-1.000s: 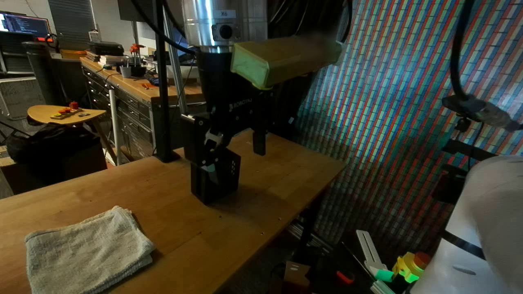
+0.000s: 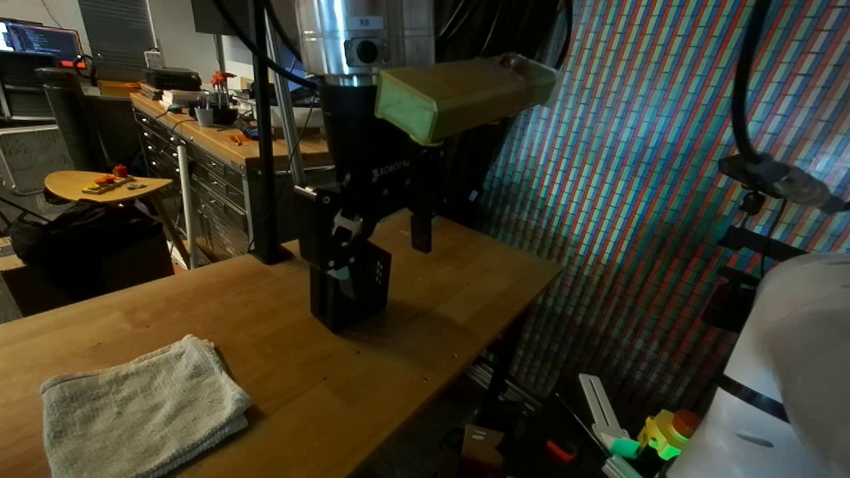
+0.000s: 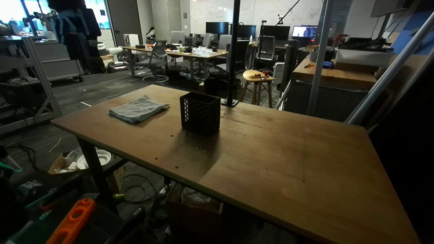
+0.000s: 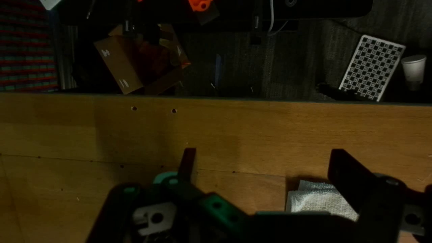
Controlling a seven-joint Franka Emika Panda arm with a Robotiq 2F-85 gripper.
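A grey cloth [image 2: 143, 410], folded flat, lies on the wooden table; it also shows in the second exterior view as a bluish-grey cloth [image 3: 136, 109], and its edge [image 4: 318, 201] peeks out beside a finger in the wrist view. A black crate [image 3: 200, 116] with perforated sides stands upright on the table to the right of the cloth. In the first exterior view my gripper [image 2: 382, 261] overlaps the crate [image 2: 366, 291], so any contact cannot be judged. Wide apart in the wrist view, the fingers of my open gripper have nothing held between them.
The wooden table [image 3: 280, 158] has broad free room right of the crate. A dark post [image 2: 263, 143] rises at its back edge near the crate. Beyond the front edge, a cardboard box [image 4: 121, 64] and a checkered board [image 4: 371, 66] sit lower down.
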